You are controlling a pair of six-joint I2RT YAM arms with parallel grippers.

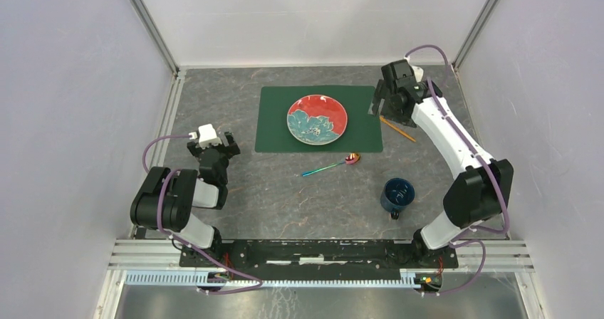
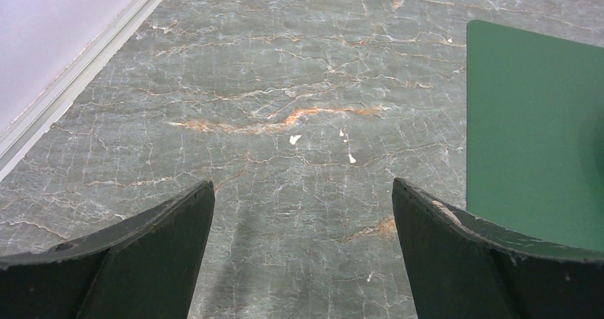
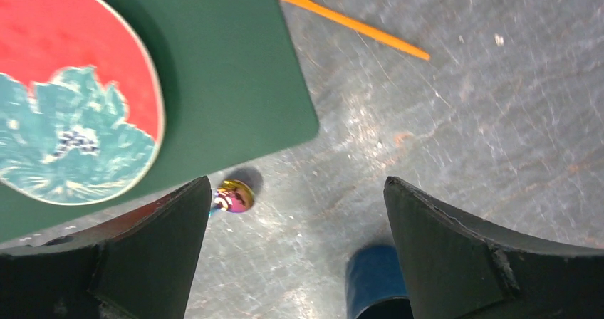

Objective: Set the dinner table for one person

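Observation:
A red plate with a teal flower lies on the green placemat. Just below the mat's front edge is a shiny rainbow spoon, bowl toward the right; in the right wrist view its bowl shows beside one finger. To the mat's right lies a thin orange stick, partly under my right arm. A dark blue mug stands nearer the front. My right gripper is open and empty, over the right side of the table. Far to the left, my left gripper is open over bare table.
The grey stone table is clear in front of the mat's left half and around the left arm. White walls close in the left, back and right sides.

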